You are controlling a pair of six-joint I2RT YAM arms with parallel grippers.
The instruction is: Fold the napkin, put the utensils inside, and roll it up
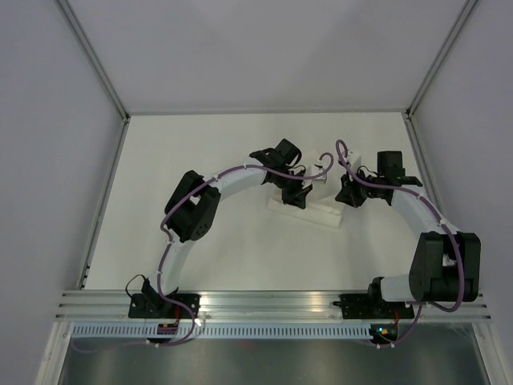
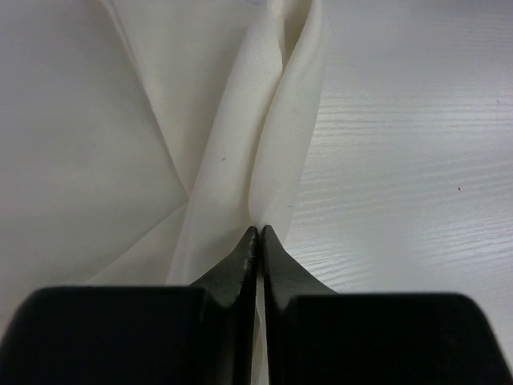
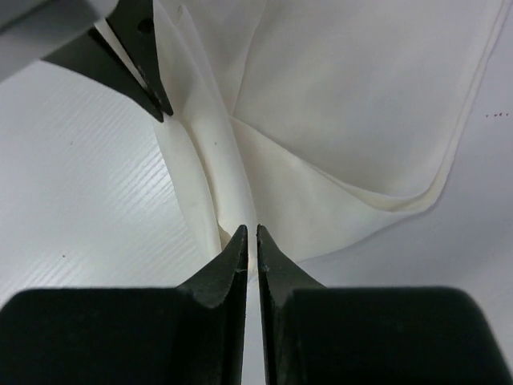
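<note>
The cream napkin (image 1: 325, 215) lies right of the table's middle, its near edge turned up into a long narrow fold (image 3: 223, 160). At that fold, toward its left part, is my left gripper, fingertips close together and touching the cloth; whether they pinch it cannot be told. The right wrist view also shows the left gripper's fingers (image 3: 132, 84) against the folded edge. Just past the napkin's right side hangs my right gripper, a narrow gap between its fingertips and nothing seen held. No utensils are visible in any view.
The white table (image 1: 184, 136) is clear to the left and in front of the napkin. Both arms reach in from the near edge, with the right arm (image 1: 425, 216) standing over the table's right side.
</note>
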